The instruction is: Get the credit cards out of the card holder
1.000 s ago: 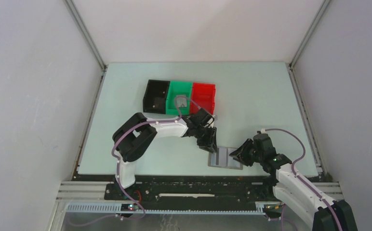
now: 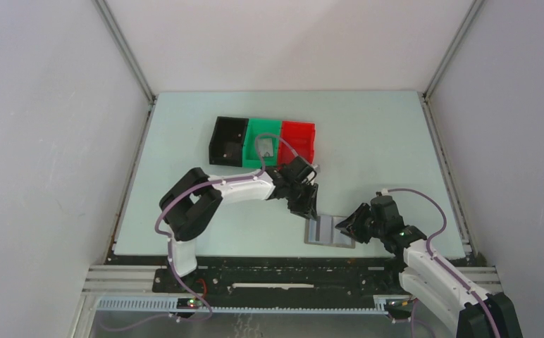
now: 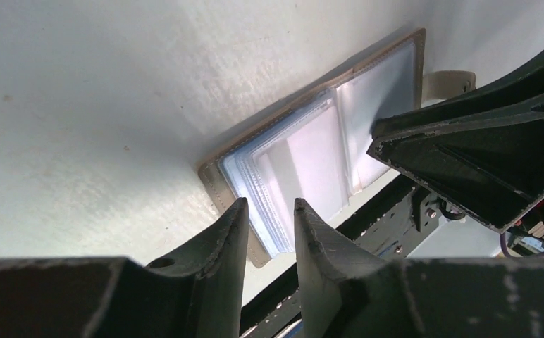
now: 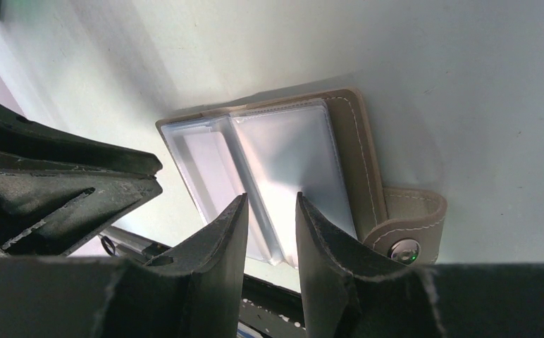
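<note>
An opened card holder (image 2: 329, 241) with a brown border lies flat near the table's front edge. Its clear sleeves show pale, see-through panels (image 3: 318, 151); whether a card sits inside them I cannot tell. My left gripper is open over the holder's left end, fingertips near the stacked sleeve edges (image 3: 262, 186), nothing between them. Over the right half, my right gripper also stands open and empty, above the clear sleeve (image 4: 294, 158). The brown snap strap (image 4: 421, 225) sticks out at the holder's right side.
Behind the left arm stands a row of bins: black (image 2: 228, 141), green (image 2: 254, 130) and red (image 2: 299, 141). A pale flat item (image 2: 266, 148) lies in the green one. The table to the right of the bins is clear.
The left gripper has risen a little and moved slightly toward the back. The right arm and the holder look unmoved.
</note>
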